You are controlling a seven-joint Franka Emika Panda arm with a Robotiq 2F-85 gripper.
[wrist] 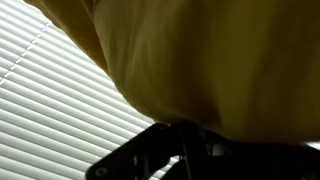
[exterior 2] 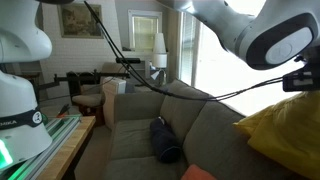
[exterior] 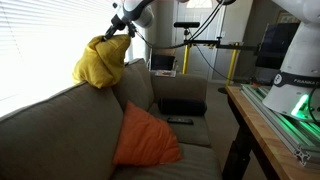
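A yellow cloth or soft throw (exterior: 100,62) hangs from my gripper (exterior: 108,34) over the top of the sofa's backrest, beside the window blinds. In exterior view 2 the yellow cloth (exterior 2: 282,135) is at the right edge, draped over the backrest below the arm's end. Yellow fabric (wrist: 210,65) fills much of the wrist view and covers the fingertips, with only dark gripper parts showing along the bottom. The gripper is shut on the cloth; exactly how the fabric sits between the fingers is hidden.
The grey sofa (exterior: 62,130) holds an orange pillow (exterior: 146,137), a dark remote (exterior: 180,120) and a black rolled item (exterior: 183,106). A wooden table (exterior: 268,135) borders the right side. Much of the seat is bare.
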